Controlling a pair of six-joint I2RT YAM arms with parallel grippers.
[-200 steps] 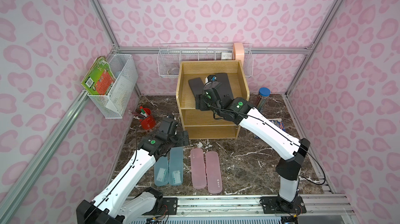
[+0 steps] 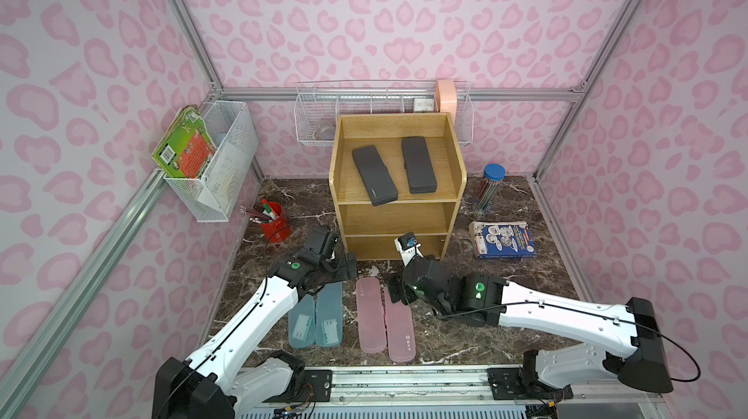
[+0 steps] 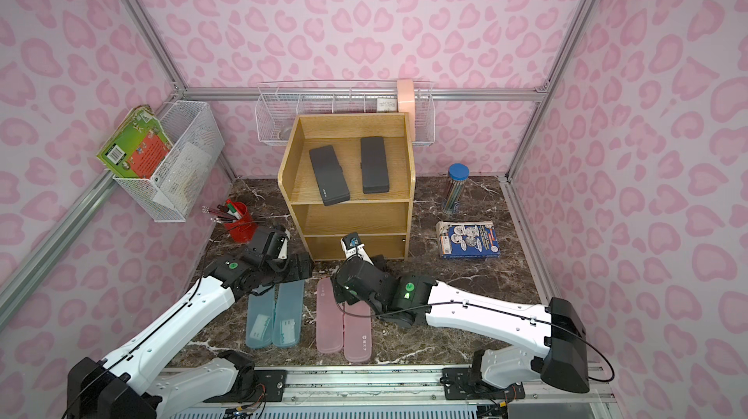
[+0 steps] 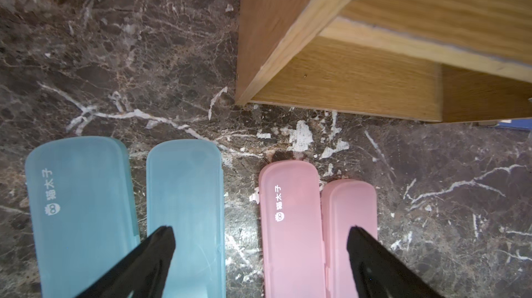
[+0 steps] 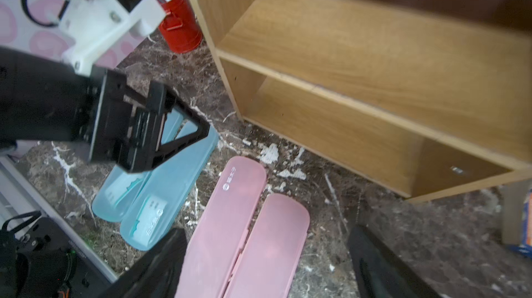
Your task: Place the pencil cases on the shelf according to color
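Observation:
Two dark grey pencil cases, one on the left [image 2: 374, 175] and one on the right [image 2: 419, 165], lie on the top board of the wooden shelf [image 2: 399, 218]; the left one is slanted. On the table below are two pink cases [image 4: 292, 226] [image 5: 271, 245] side by side. Two blue cases [image 4: 185, 203] [image 4: 83, 203] lie left of them. My left gripper [image 2: 347, 267] hovers over the blue cases' far ends, fingers [image 4: 152, 259] wide apart and empty. Above the pink cases, my right gripper [image 2: 399, 288] has its fingers [image 5: 160, 262] apart, nothing held.
A red pen cup [image 2: 275, 224] stands left of the shelf. To its right are a clear blue-lidded jar [image 2: 489, 187] and a blue boxed item [image 2: 505, 239]. Wire baskets [image 2: 315, 119] hang behind and at left. The two lower shelf levels look empty.
My right gripper has come down and back from the top board to above the pink cases, uncovering both dark grey cases. The left arm has shifted only slightly right.

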